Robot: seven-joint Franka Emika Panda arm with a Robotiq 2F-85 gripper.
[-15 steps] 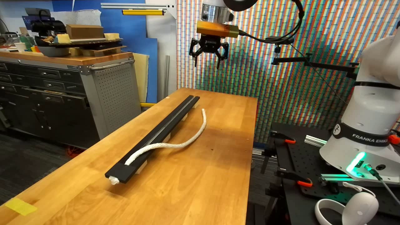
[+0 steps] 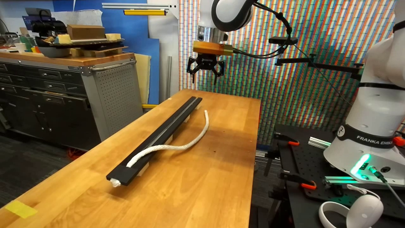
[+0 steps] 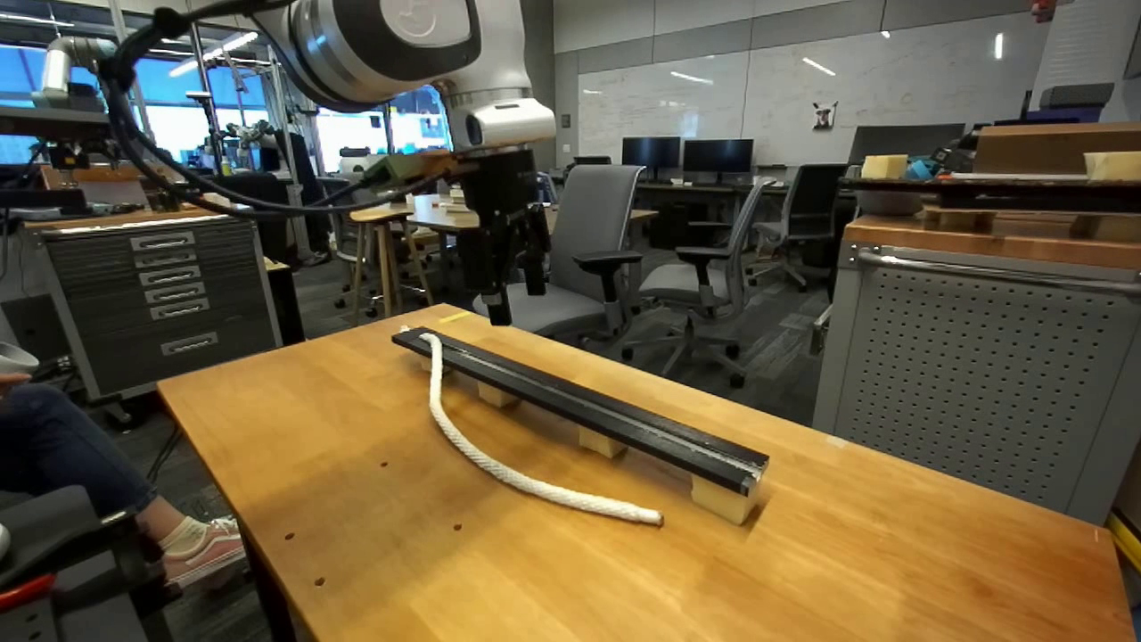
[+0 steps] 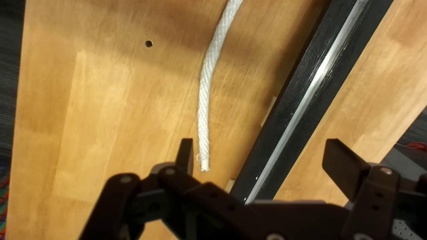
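A white braided rope has one end set in the near end of a long black channel. From there it curves out over the tabletop, its free end lying apart from the channel; in exterior view 2 the rope bows away from the channel. High above the table's far part hangs my gripper, open and empty. In the wrist view the rope's free end shows close to the left finger, well below it, while the channel crosses between the fingers. A pale groove runs along it.
Small wooden blocks raise the channel off the wooden table. Bare tabletop lies on the rope's side. Beyond the table stand a tool cabinet and, in exterior view 2, office chairs.
My gripper has come down and shifted somewhat left in exterior view 1, still open. Rope and channel look unmoved.
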